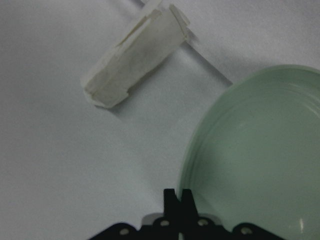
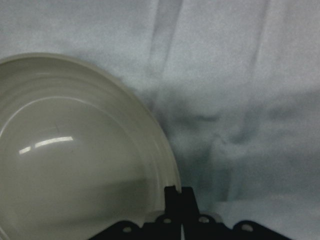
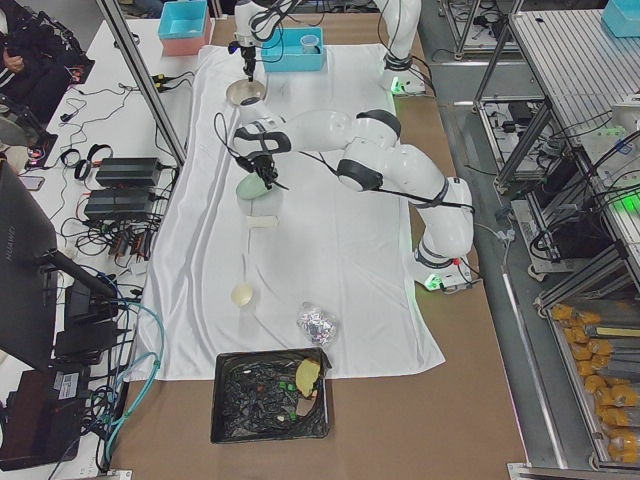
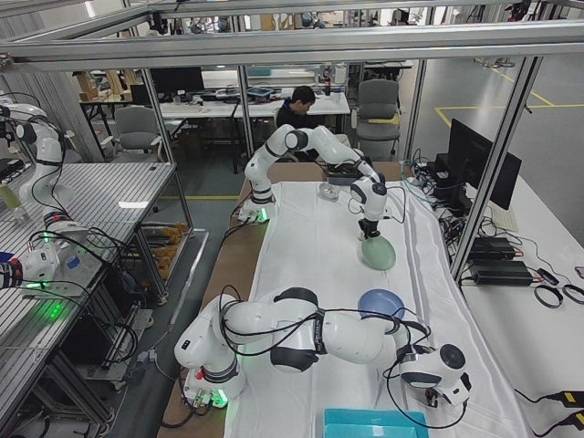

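Observation:
A green plate (image 1: 255,150) fills the right of the left wrist view. My left gripper is shut at its rim, seen also over the plate (image 3: 256,196) in the camera left view. A rolled paper strip (image 1: 135,60) lies beside it. A beige plate (image 2: 75,150) is under my right gripper, which is shut at that plate's rim. A blue plate (image 4: 381,302) lies between the arms, hidden behind the left arm in the camera left view. A small cream round item (image 3: 242,294) lies on the cloth.
A blue bin (image 3: 292,62) stands at the top of the camera left view. A crumpled foil item (image 3: 318,323) and a black lined tray (image 3: 270,425) are at the bottom. The cloth's middle right is fairly clear.

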